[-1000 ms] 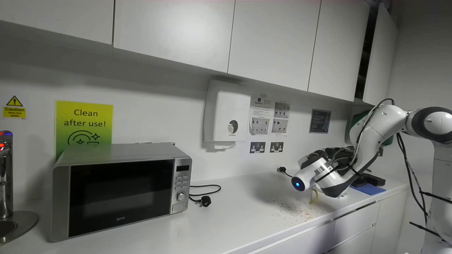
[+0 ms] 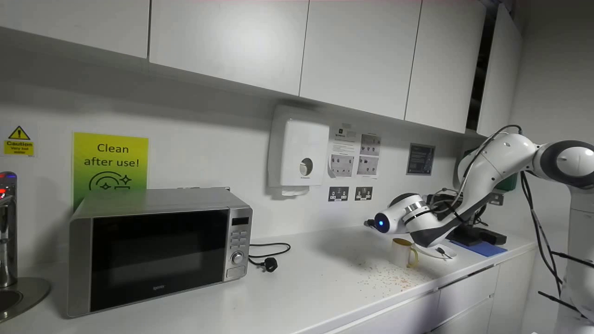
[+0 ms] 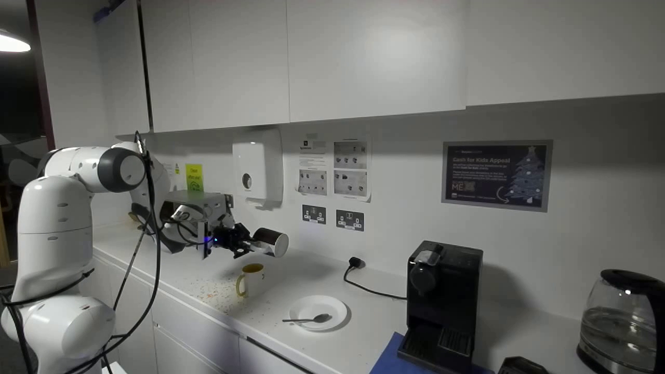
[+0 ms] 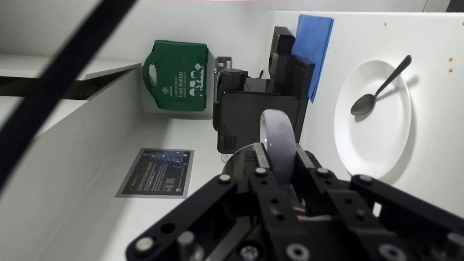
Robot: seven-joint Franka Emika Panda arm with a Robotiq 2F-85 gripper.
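Observation:
A mug point(image 3: 270, 241) with a pale handle point(image 4: 278, 137) hangs above the counter, lying roughly on its side. In the wrist view my gripper is shut on that handle, one finger point(image 4: 261, 156) on each side of it. Most of the mug's body is hidden behind the fingers there. In exterior view 2 the gripper point(image 3: 247, 242) reaches toward the wall side, above a second mug point(image 3: 253, 283), white with a yellow inside and handle. That second mug point(image 2: 400, 255) stands upright on the counter.
A white plate point(image 3: 300, 306) carrying a spoon point(image 3: 321, 318) lies beside the standing mug. Crumbs point(image 2: 390, 278) are scattered near the counter's front edge. A coffee machine point(image 3: 446, 293) and glass kettle point(image 3: 617, 330) stand farther along. The counter before the microwave point(image 2: 161, 256) is mostly clear.
The wrist and gripper have risen and shifted slightly left in exterior view 1. The standing mug, mostly hidden behind the arm before, now shows.

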